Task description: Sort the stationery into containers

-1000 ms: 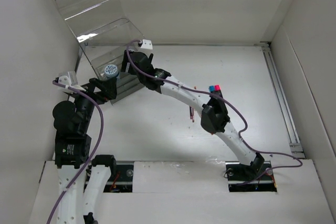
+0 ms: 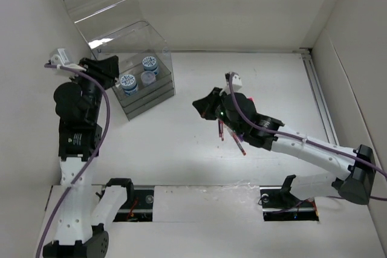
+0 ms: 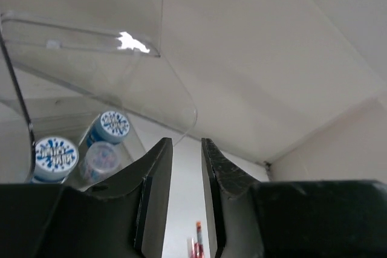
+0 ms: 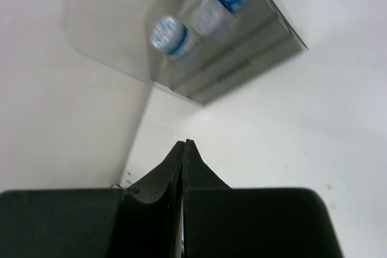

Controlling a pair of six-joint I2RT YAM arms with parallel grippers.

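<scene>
My left gripper is at the clear acrylic container [image 2: 149, 103] at the upper left, fingers close together; I cannot see what, if anything, is between them. Inside the container stand two white-and-blue lidded jars [image 2: 149, 63] [image 3: 55, 155] and a translucent one [image 2: 148, 78]. My right gripper is shut, with nothing visible between its fingers, above the middle of the table. Pencils or pens [image 2: 239, 145] lie on the table beneath and beside it, partly hidden by the right arm.
The container's clear lid [image 2: 100, 7] stands raised at the back. The white table [image 2: 181, 143] is clear at the front. Walls [image 2: 357, 77] enclose the sides and back, with a metal rail [image 2: 317, 95] along the right edge.
My right gripper has moved from the container rightward to over the pencils, uncovering the jars. My left gripper has risen or shifted toward the back and left.
</scene>
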